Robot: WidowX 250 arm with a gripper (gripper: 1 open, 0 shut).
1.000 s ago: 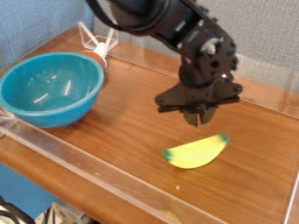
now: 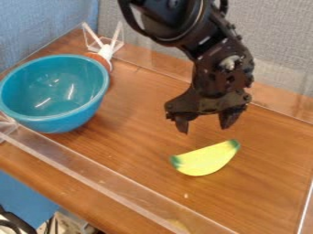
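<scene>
The dark robot gripper hangs in the upper middle of the view, open with nothing between its fingers. Below it, slightly to the right, a yellow banana-like object with green tips lies on the wooden table. A teal bowl sits at the left.
A white and orange object with white prongs stands behind the bowl near the back edge. Clear strips run along the table's edges. The middle and right of the table are mostly free.
The gripper has opened so that both fingers show apart, and it has shifted slightly. The bowl and yellow object are unchanged.
</scene>
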